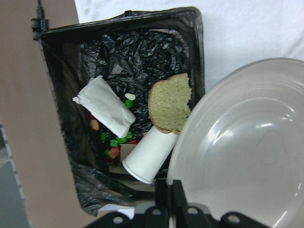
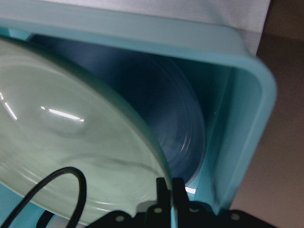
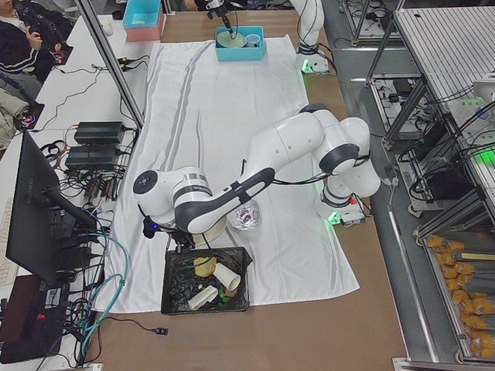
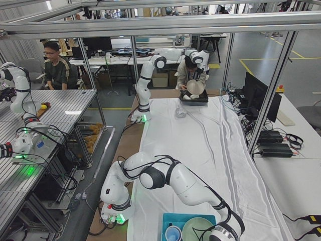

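Observation:
A pale plate (image 1: 242, 142) hangs above the edge of a black-lined bin (image 1: 192, 47), my left gripper shut on its rim. In the bin lie a bread slice (image 1: 168, 102), a white paper cup (image 1: 147, 156), a crumpled white packet (image 1: 104, 107) and several small green and red bits (image 1: 115, 142). At the other end of the cloth, my right gripper is shut on the rim of a green plate (image 2: 71, 137), which is tilted in a light-blue box (image 2: 247, 118) over a blue dish (image 2: 175, 118).
A clear crumpled item (image 3: 246, 219) lies on the white cloth (image 3: 216, 100) beside the bin. A smaller blue cup (image 4: 173, 233) stands in the box. A monitor, cables and electronics (image 3: 93, 131) line the side table. The middle of the cloth is clear.

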